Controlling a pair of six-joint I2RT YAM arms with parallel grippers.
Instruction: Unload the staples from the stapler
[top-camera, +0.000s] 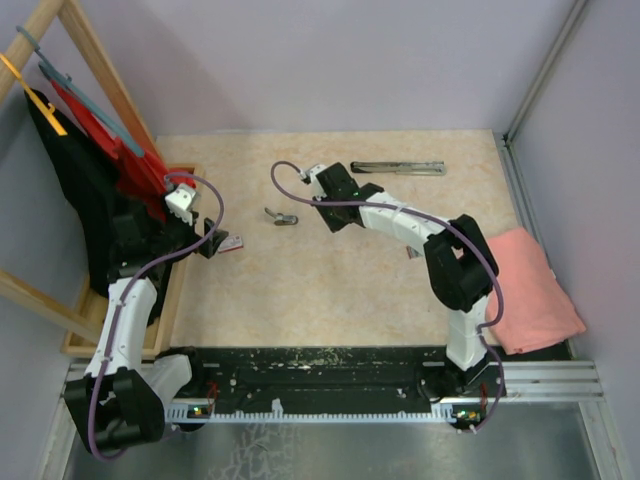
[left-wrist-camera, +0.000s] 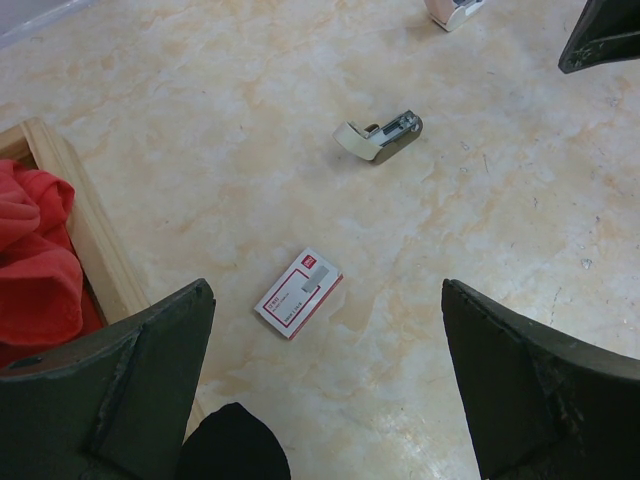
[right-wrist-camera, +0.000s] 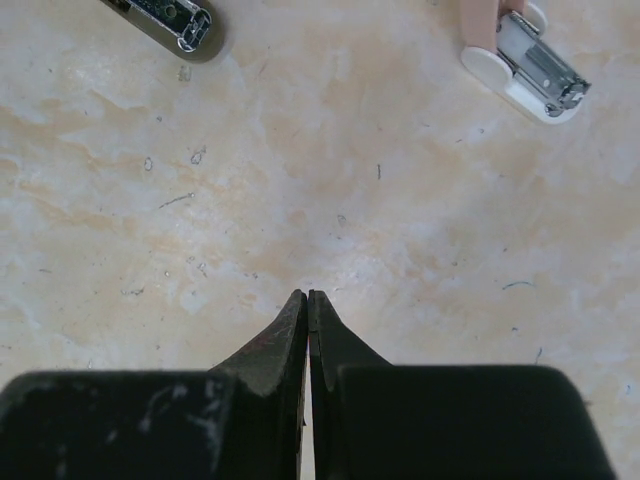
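An olive-grey stapler (top-camera: 286, 220) lies folded open on the table; the left wrist view shows the same stapler (left-wrist-camera: 395, 132) with its metal channel bare. Only its end enters the right wrist view. A second stapler, pink and white (right-wrist-camera: 540, 75), lies open there with its metal channel exposed. My right gripper hovers over bare table between the two, shut, with nothing showing between its fingertips. Open and empty, my left gripper is at the left side of the table, its fingers either side of the view of a flat red-and-white box (left-wrist-camera: 299, 292).
A wooden crate edge (left-wrist-camera: 75, 205) with red cloth borders the left side. A long metal object lies at the back. A pink cushion (top-camera: 530, 290) rests at the right. The table's front middle is clear.
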